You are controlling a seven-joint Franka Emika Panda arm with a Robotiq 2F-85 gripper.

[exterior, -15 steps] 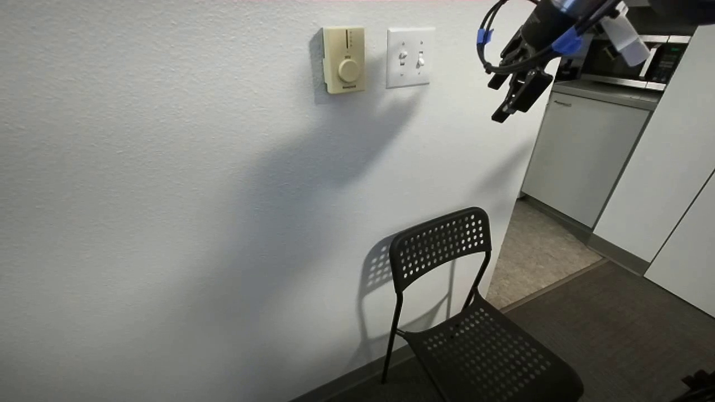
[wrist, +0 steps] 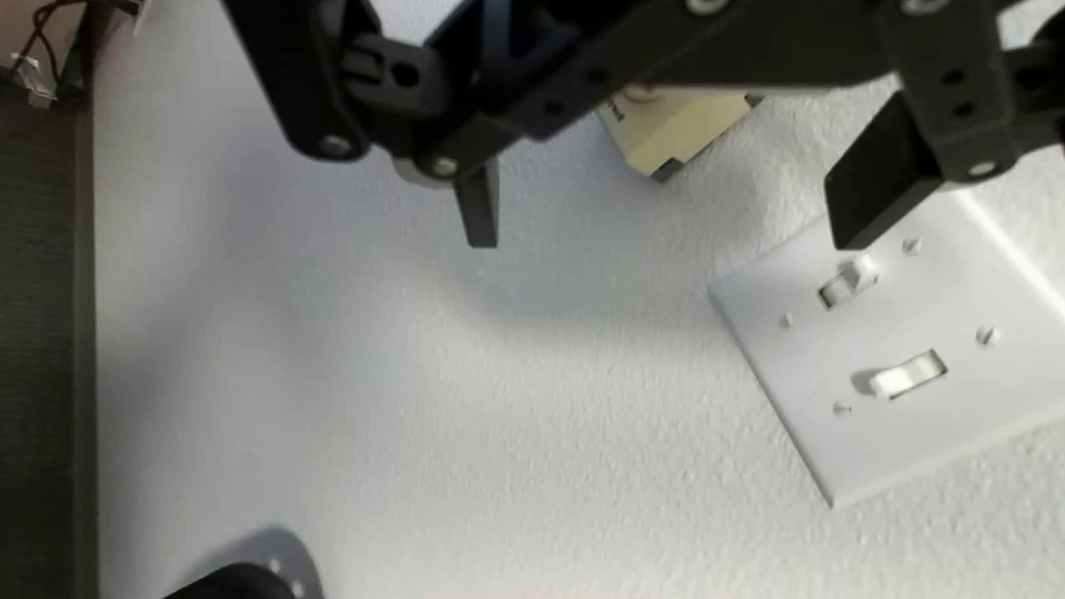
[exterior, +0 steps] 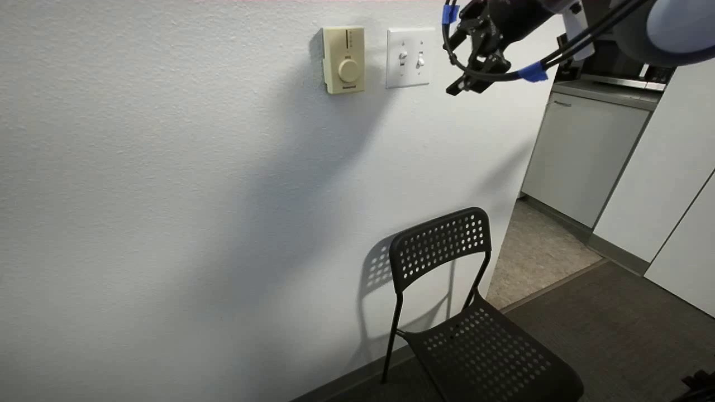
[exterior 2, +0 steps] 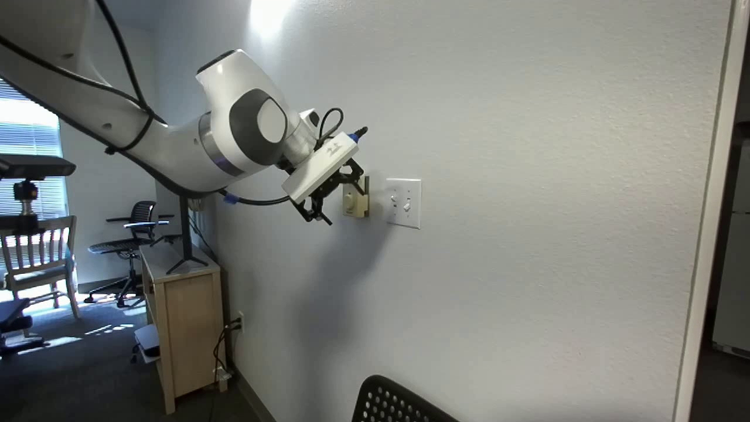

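My gripper is open, with empty space between its two black fingertips in the wrist view. Ahead of it on the wall is a white switch plate [exterior: 410,77] with two toggles. In the wrist view one toggle [wrist: 913,375] tips to the lower left and the other toggle [wrist: 859,271] to the upper right. The right fingertip overlaps the plate's upper edge there; contact cannot be told. A beige thermostat [exterior: 355,47] with a round dial hangs left of the plate. My gripper partly hides it in the wrist view.
A black perforated chair [exterior: 439,251] stands against the wall below the switches. Bare wall [exterior 2: 548,281] spreads around the plate. A wooden cabinet [exterior 2: 190,334] stands further left, and a kitchen cabinet [exterior: 583,154] lies beyond the wall's end.
In exterior view 1 the gripper has moved left and up, closer to the switch plate, and has turned. Its wall shadow has shifted. Chair, thermostat and switches look the same.
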